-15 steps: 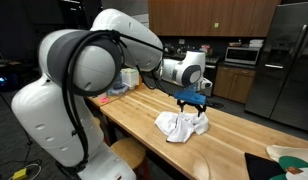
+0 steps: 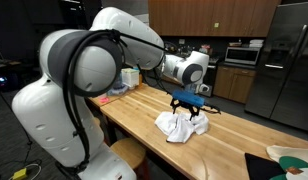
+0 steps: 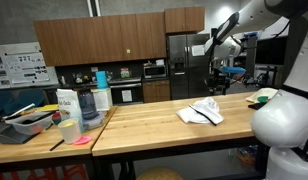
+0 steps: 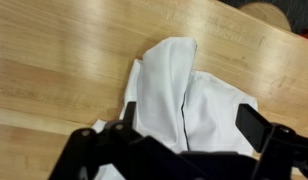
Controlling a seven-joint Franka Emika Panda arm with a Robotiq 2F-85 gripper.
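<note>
A rumpled white cloth (image 2: 178, 126) lies on the wooden table, and its folds also show in exterior view 2 as a white heap (image 3: 201, 111). From the wrist camera, the cloth (image 4: 166, 90) spreads below my gripper, with a narrow folded end reaching up the middle. My gripper stands open above it, dark fingers far apart to either side and nothing held. In exterior view 1 the gripper (image 2: 188, 106) hangs over the cloth's upper part; I cannot tell the exact height.
Bare wooden tabletop (image 3: 144, 130) surrounds the cloth. A black item (image 2: 262, 167) and a white-and-green tray (image 2: 292, 155) sit at the near right. Cups, bins and a blue-topped container (image 3: 101, 82) crowd the far end. A round stool (image 2: 129, 152) stands beside the table.
My gripper has shifted very slightly, looking a little lower over the cloth. The cloth looks unmoved.
</note>
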